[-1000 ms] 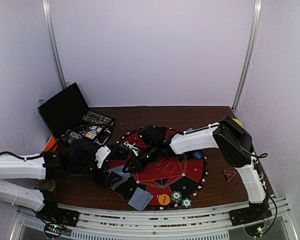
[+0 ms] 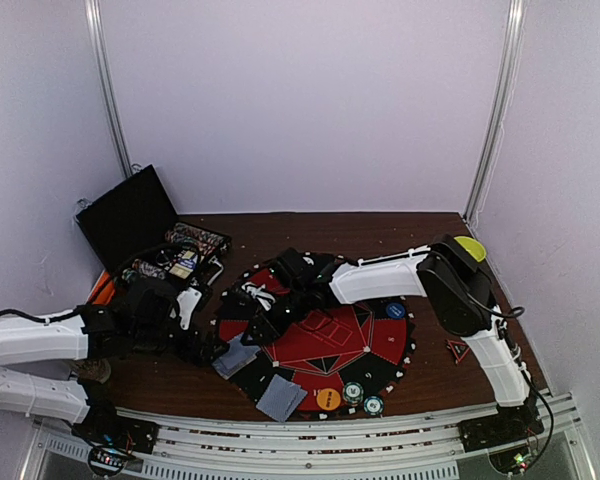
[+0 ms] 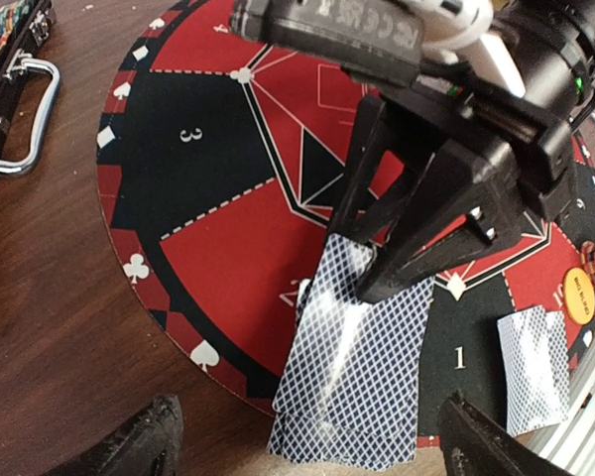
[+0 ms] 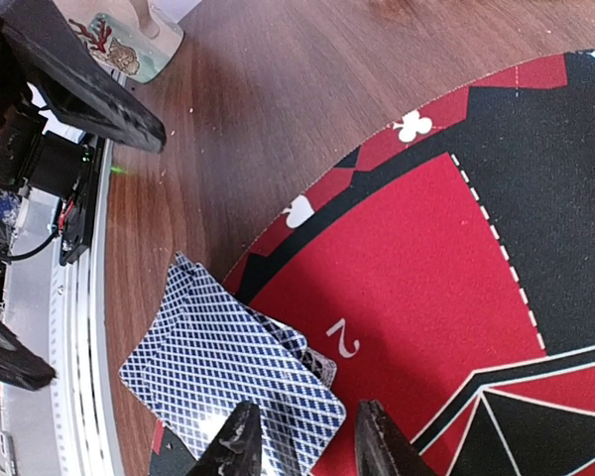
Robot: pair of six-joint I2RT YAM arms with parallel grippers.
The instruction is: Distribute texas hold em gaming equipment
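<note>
A pair of blue-and-white patterned cards (image 3: 352, 347) lies across the near-left edge of the round red-and-black poker mat (image 2: 380, 345). My right gripper is open at the cards' inner end, its fingertips on either side of the corner; whether they touch it cannot be told. From the outer side, my left gripper (image 2: 212, 350) faces the same cards, its fingers (image 3: 149, 426) parted and nothing held between them. A second card pair (image 2: 281, 397) rests flat on the mat's front edge. Beside it are an orange chip (image 2: 328, 399) and two green-and-white chips (image 2: 353, 392).
An open black case (image 2: 128, 222) with chips and cards stands at the back left, partly behind the left arm. A blue chip (image 2: 395, 311) lies on the mat's right side. Further right are a red triangular piece (image 2: 458, 350) and a yellow-green bowl (image 2: 471, 247).
My left gripper drew back left from the cards. The cards shifted slightly with small turns. The right arm moved a little, its gripper staying near the cards.
</note>
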